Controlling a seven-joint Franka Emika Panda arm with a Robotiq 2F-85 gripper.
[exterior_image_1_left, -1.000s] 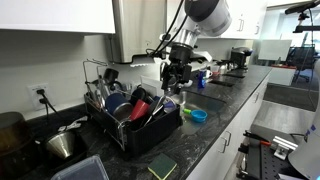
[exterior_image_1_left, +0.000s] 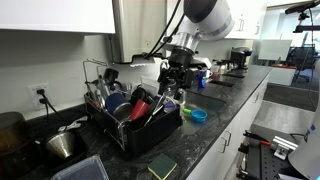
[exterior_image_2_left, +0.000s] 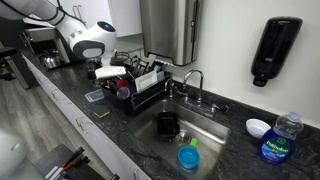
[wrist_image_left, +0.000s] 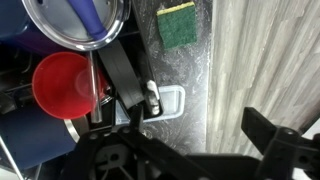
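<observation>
My gripper stands open above the counter's front edge, its dark fingers (wrist_image_left: 266, 136) wide apart at the bottom of the wrist view. No object is held between them. Beside it, a black dish rack (exterior_image_1_left: 150, 135) is crowded with dishes and utensils. A red cup (wrist_image_left: 62, 88) sits in the rack, near a round lid (wrist_image_left: 112, 30) with a blue handle lying across it. The green sponge (wrist_image_left: 178, 26) rests on the dark counter, clear of the rack, and a pale shallow tray (wrist_image_left: 172, 102) lies farther along.
Beyond the rack is a sink (exterior_image_2_left: 158, 134) with a faucet (exterior_image_2_left: 194, 78) and a blue cup (exterior_image_2_left: 188, 157). A soap bottle (exterior_image_2_left: 279, 142) and a white bowl (exterior_image_2_left: 258, 128) stand to its right. Near the wall is a metal pot (exterior_image_1_left: 62, 147).
The arm has shifted slightly downward in exterior view 1. The rack, sponge and tray look unmoved.
</observation>
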